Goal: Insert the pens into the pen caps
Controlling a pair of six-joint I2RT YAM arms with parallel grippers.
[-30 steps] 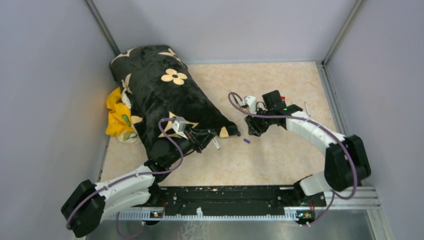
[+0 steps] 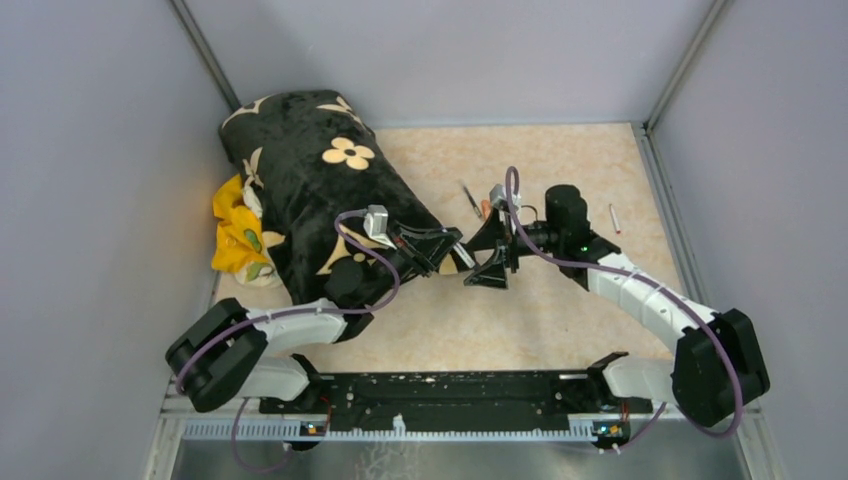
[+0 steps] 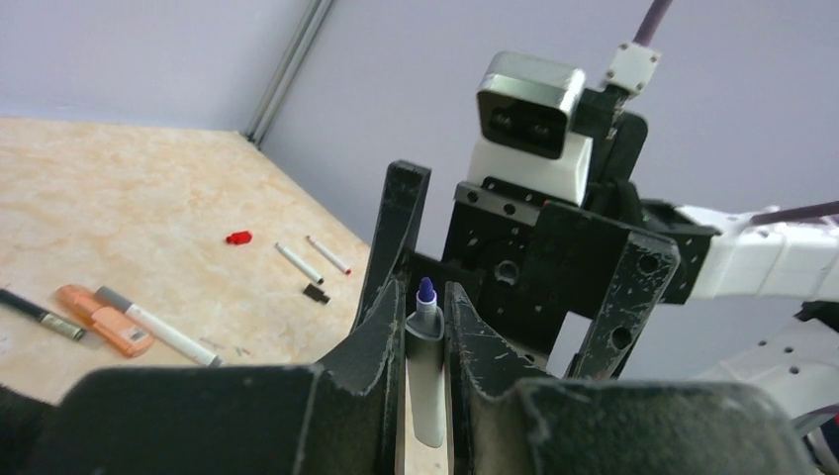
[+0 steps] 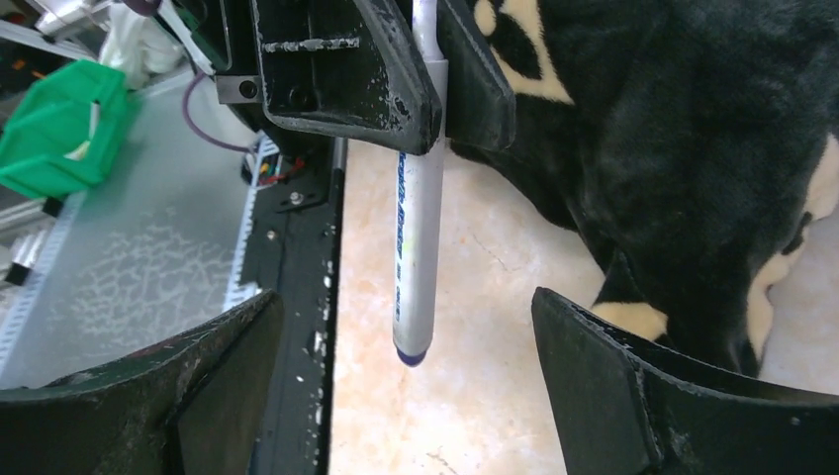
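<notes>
My left gripper is shut on a white pen (image 4: pixel 419 247) with a blue end, held tilted near mid-table. That end points toward my right gripper, whose open fingers stand either side of it in the right wrist view, apart from the pen. The right gripper has nothing between its fingers. On the tabletop in the left wrist view lie a black pen (image 3: pixel 45 315), a grey-white pen (image 3: pixel 158 327), thinner white pens (image 3: pixel 297 261), a small red piece (image 3: pixel 238 237) and a small black piece (image 3: pixel 315 294); whether these pieces are caps I cannot tell.
A dark patterned blanket (image 2: pixel 290 170) covers the left of the table beside a yellow cloth (image 2: pixel 235 235). An orange tool (image 3: pixel 104 322) lies among the pens. The front middle of the tabletop (image 2: pixel 530 330) is clear.
My left gripper has moved right and up in the top view, carrying the pen. My right gripper has turned and risen to face it, now very close.
</notes>
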